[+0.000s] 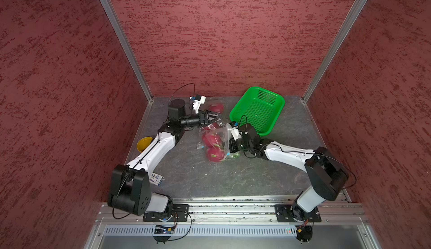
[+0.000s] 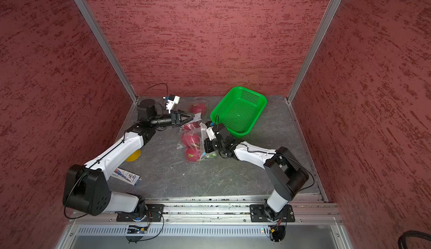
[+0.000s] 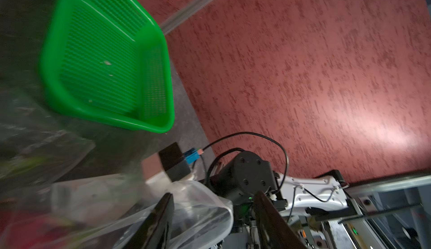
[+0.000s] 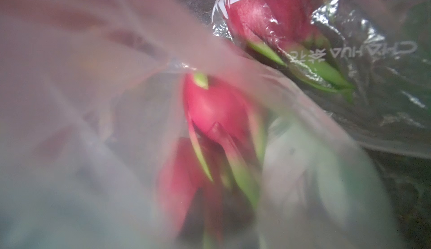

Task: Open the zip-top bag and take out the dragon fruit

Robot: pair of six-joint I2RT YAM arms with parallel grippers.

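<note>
A clear bag (image 1: 225, 133) lies on the table with red, green-tipped dragon fruit (image 1: 215, 155) inside, and its mouth gapes toward the right arm. My left gripper (image 1: 217, 116) hangs behind and left of that mouth. Its fingers (image 3: 162, 217) stand apart; the bag's loose rim shows below them in the left wrist view, with no grip on it evident. At the mouth is my right gripper (image 1: 232, 144), close against the plastic. Hazy film fills the right wrist view, with dragon fruit (image 4: 220, 107) showing through; the right fingers are hidden there.
Another bagged dragon fruit (image 1: 216, 107) lies behind the left gripper. The empty green basket (image 1: 279, 114) stands behind the right arm. A yellow bowl (image 1: 144, 143) and a small box (image 2: 126, 175) sit at the left. The table's front is clear.
</note>
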